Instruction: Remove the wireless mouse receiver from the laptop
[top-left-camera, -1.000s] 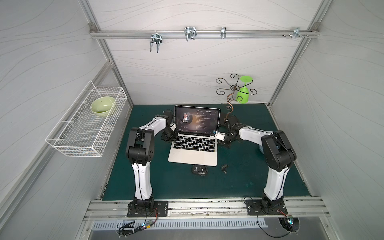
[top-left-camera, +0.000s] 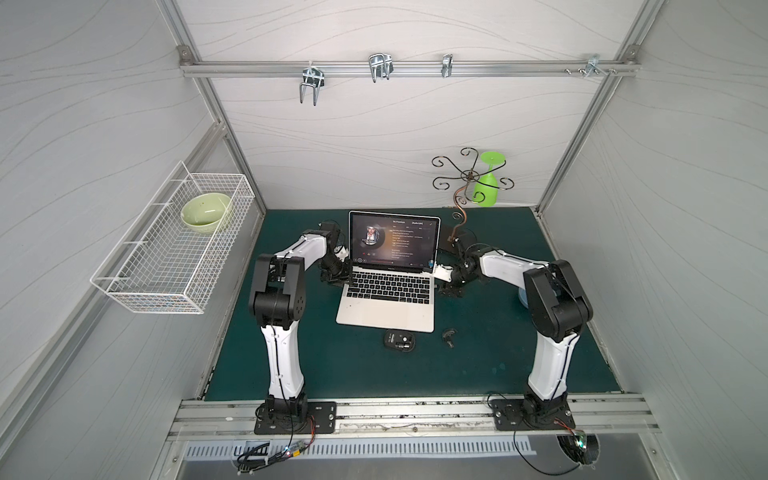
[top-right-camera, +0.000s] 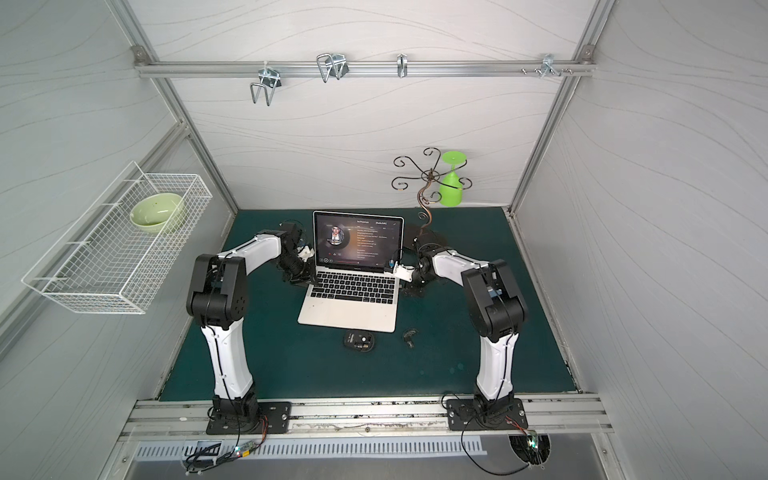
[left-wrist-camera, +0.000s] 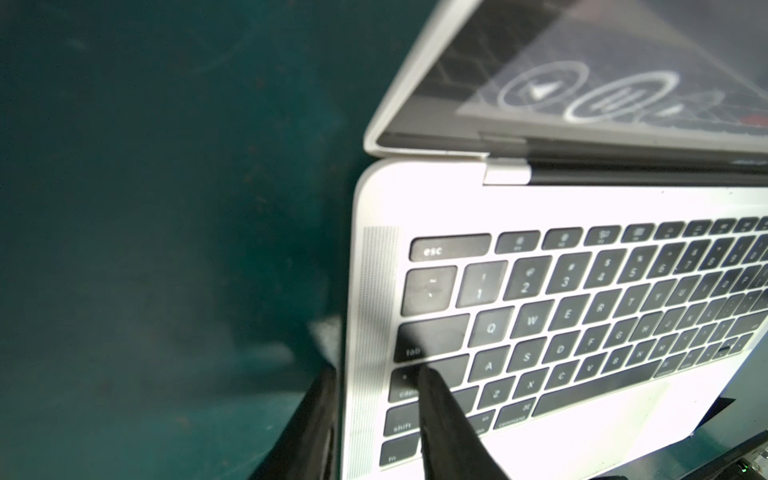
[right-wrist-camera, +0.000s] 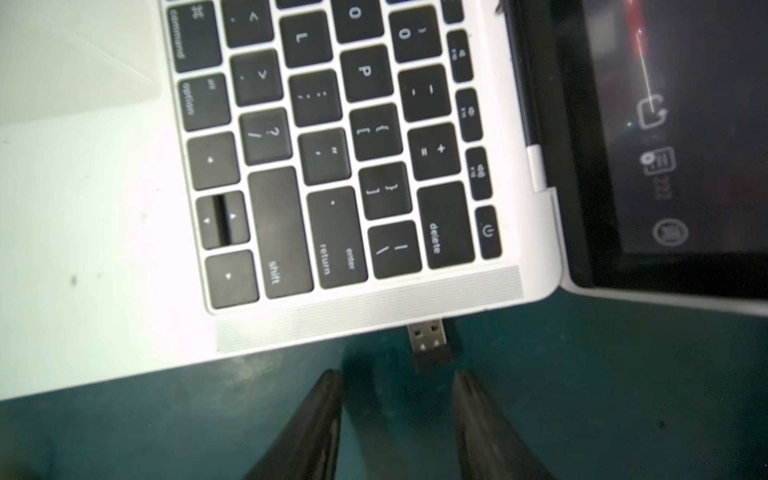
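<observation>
The silver laptop (top-left-camera: 385, 312) stands with its lid raised, in the middle of the table. From its right side juts the wireless mouse receiver (right-wrist-camera: 429, 345), part of its metal plug visible, the rest inside the laptop. My right gripper is open, fingers well apart, with the receiver's dark end just beyond the gap, nearer the right fingertip and not gripped. At the laptop's left edge my left gripper is open, one fingertip outside the edge and the other over the keyboard. Whether the left fingers touch the laptop, I cannot tell.
A black mouse (top-left-camera: 399, 341) lies in front of the laptop, a small dark object (top-left-camera: 449, 337) to its right. Behind the right arm stands a curly metal stand (top-left-camera: 470, 177) with a green goblet (top-left-camera: 486, 190). A wire basket (top-left-camera: 172, 248) holding a green bowl (top-left-camera: 205, 212) hangs left.
The right gripper's arm moved slightly right. The left gripper shifted slightly.
</observation>
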